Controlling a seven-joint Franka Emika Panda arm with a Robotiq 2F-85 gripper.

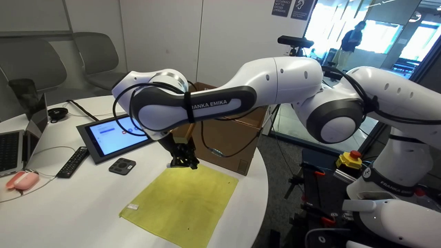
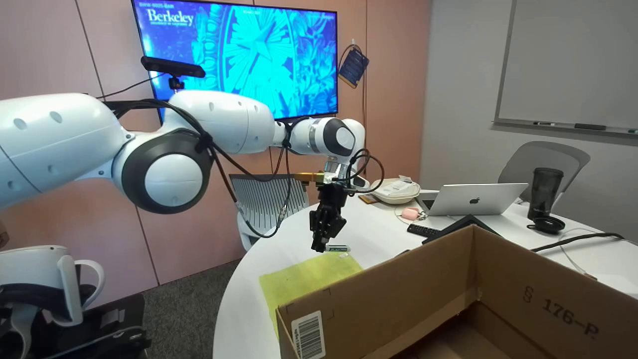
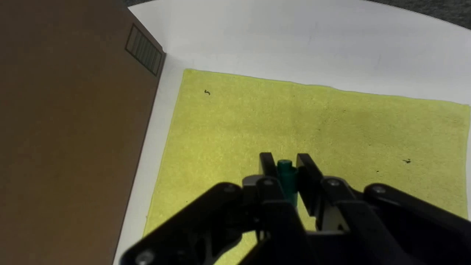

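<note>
In the wrist view a marker (image 3: 287, 179) with a green end sits between the two black fingers, and my gripper is shut on it. From the second exterior view the marker (image 2: 338, 248) sticks out sideways from the fingertips, pale with a dark green part. The gripper (image 2: 321, 244) points downward there. In the first exterior view my gripper (image 1: 188, 162) hangs over the back part of a yellow cloth (image 1: 182, 202), with only a small white end of the marker showing. The cloth lies flat on the white table.
A tall open cardboard box (image 1: 229, 142) stands right beside the cloth and gripper. A tablet (image 1: 115, 136), a black remote (image 1: 73, 162), a small dark controller (image 1: 122, 166) and a laptop (image 1: 12, 151) occupy the table's left side. The front left of the table is clear.
</note>
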